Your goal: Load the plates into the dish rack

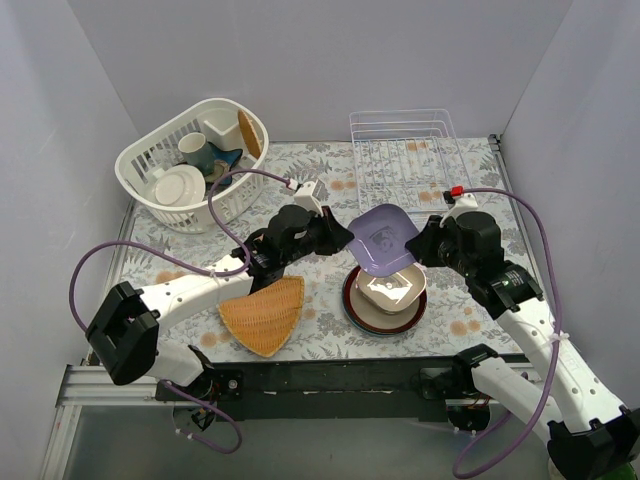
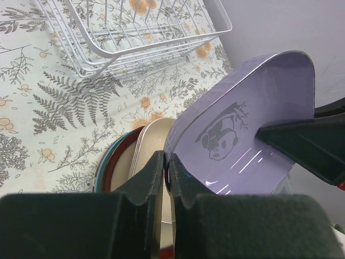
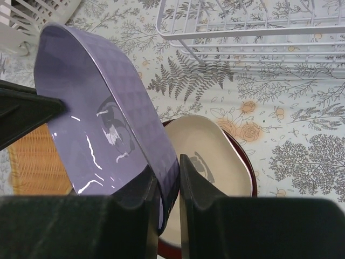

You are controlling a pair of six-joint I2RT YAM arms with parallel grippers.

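A purple plate (image 1: 383,240) with a printed animal figure hangs above the stacked plates, held from both sides. My left gripper (image 1: 346,238) is shut on its left rim; in the left wrist view the rim runs between the fingers. On the opposite rim my right gripper (image 1: 414,246) is also shut, its fingers (image 3: 148,199) pinching the edge. Below lies the stack: a cream squarish plate (image 1: 392,290) on top of a brown-rimmed round plate (image 1: 414,318). Behind stands the empty white wire dish rack (image 1: 405,170).
A white basket (image 1: 130,172) at the back left holds a mug (image 1: 196,150), white dishes (image 1: 178,187) and a wooden piece (image 1: 248,134). An orange woven mat (image 1: 262,318) lies front left. Patterned table surface is clear right of the stack.
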